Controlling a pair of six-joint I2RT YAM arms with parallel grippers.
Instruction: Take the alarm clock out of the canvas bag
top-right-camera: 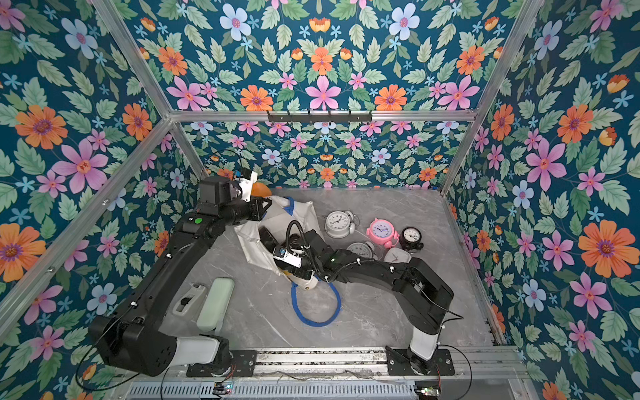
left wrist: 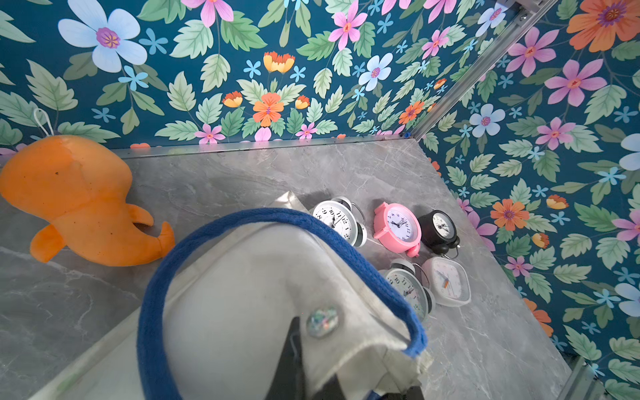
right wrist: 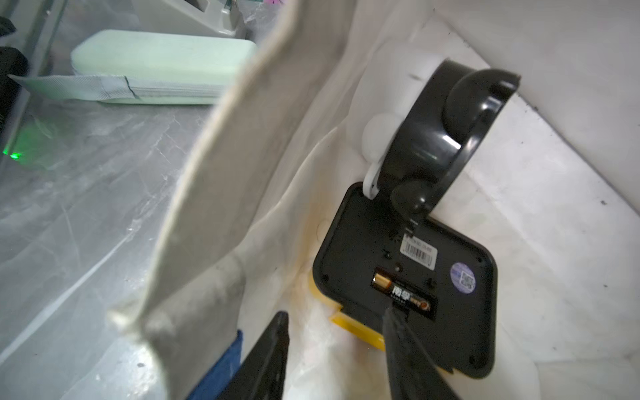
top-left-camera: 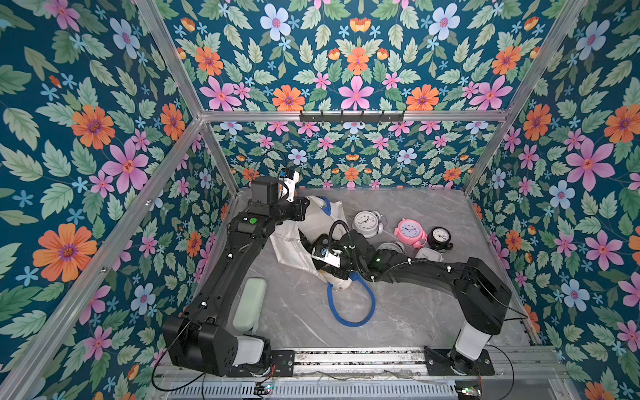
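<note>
The canvas bag (left wrist: 226, 286) lies with its mouth open, one blue handle (top-left-camera: 351, 324) on the table. Inside, the right wrist view shows a square alarm clock (right wrist: 460, 320), its black back with battery upward and yellow at its edge. A rounder black alarm clock (right wrist: 420, 143) with a white part leans above it. My right gripper is inside the bag mouth, fingers apart, at the square clock's near edge; nothing is held. My left gripper (top-left-camera: 305, 209) is shut on the bag's canvas at the far left rim; its fingertips are partly hidden.
Right of the bag stand a white clock (top-left-camera: 366, 223), a pink clock (top-left-camera: 410, 230), a black clock (top-left-camera: 440, 236) and two pale ones partly behind the right arm. A green case (top-left-camera: 250, 303) lies front left, an orange plush (left wrist: 73, 200) behind the bag. The front right is clear.
</note>
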